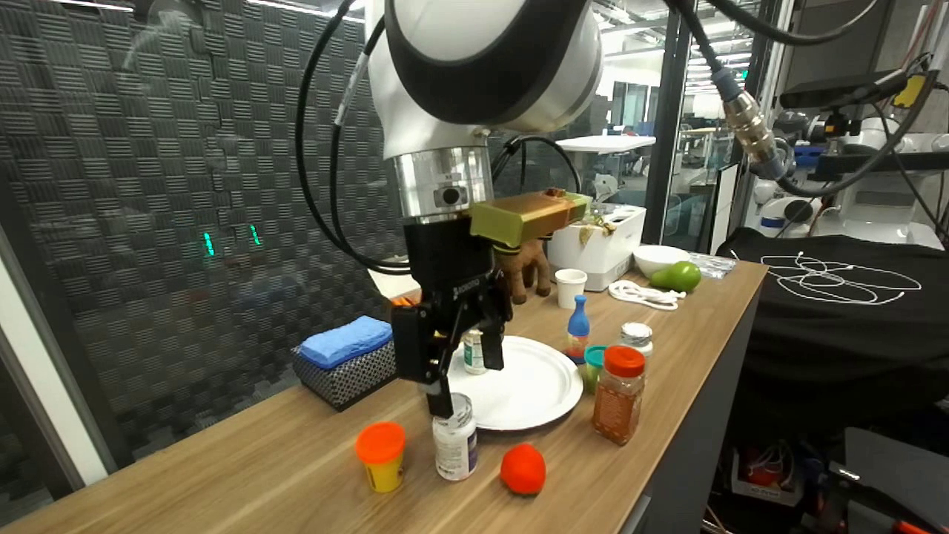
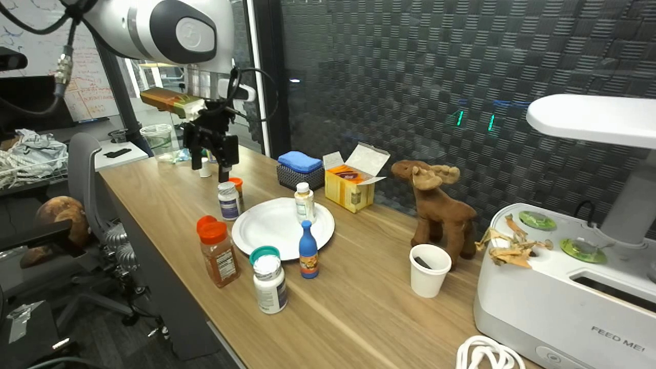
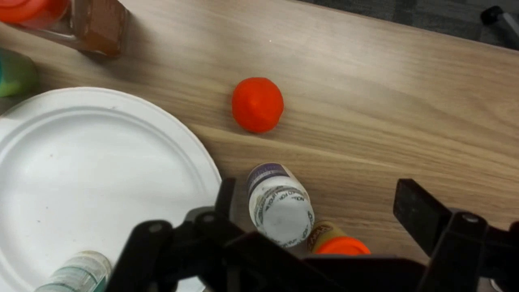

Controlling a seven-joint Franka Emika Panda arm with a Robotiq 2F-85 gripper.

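My gripper is open and points down over the table, with nothing held. In the wrist view, a white bottle with a purple label and the orange-lidded tub show between the spread fingers, below them. The bottle stands upright beside the white plate. Another white bottle, with a green label, stands on the plate; the gripper partly hides it in exterior view 1. A red ball-like object lies on bare wood near the purple-labelled bottle.
A red-lidded spice jar, a blue bottle and a white jar stand past the plate. Along the wall are a blue cloth on a dark box and a yellow box. The near left tabletop is free.
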